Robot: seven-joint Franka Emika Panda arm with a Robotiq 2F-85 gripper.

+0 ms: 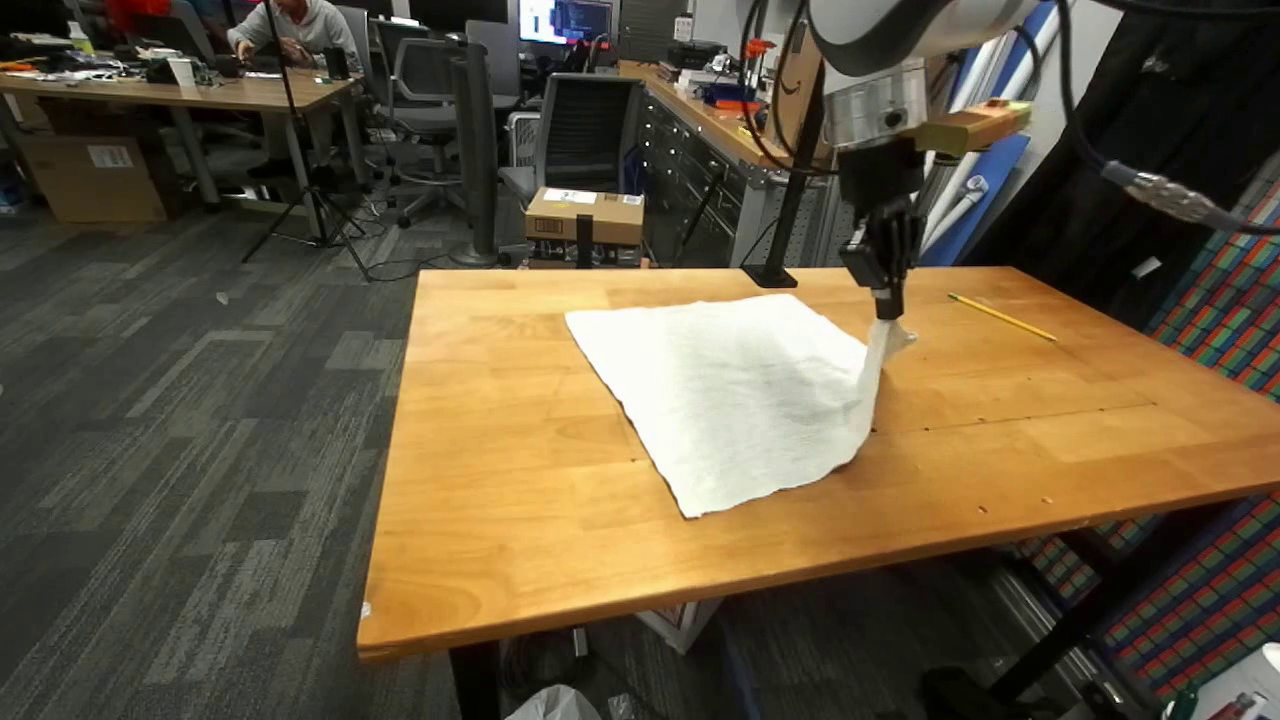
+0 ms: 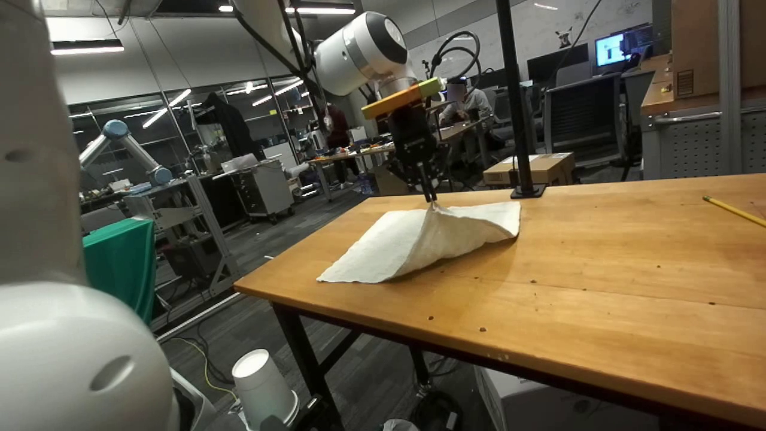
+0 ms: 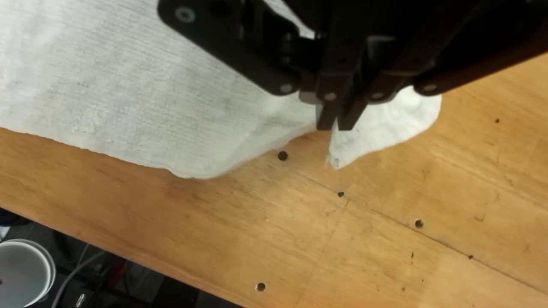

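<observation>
A white cloth lies spread on the wooden table, with one corner pulled up off the surface. My gripper is shut on that corner, holding it above the tabletop. In exterior view 2 the cloth rises to a peak under the gripper, and the rest of it stays on the table. The wrist view shows the gripper with its fingertips pinching the fabric; a small flap of cloth sticks out past the fingers on the right.
A yellow pencil lies right of the cloth on the table. A black pole base stands at the far edge. Bare tabletop surrounds the cloth at left, front and right.
</observation>
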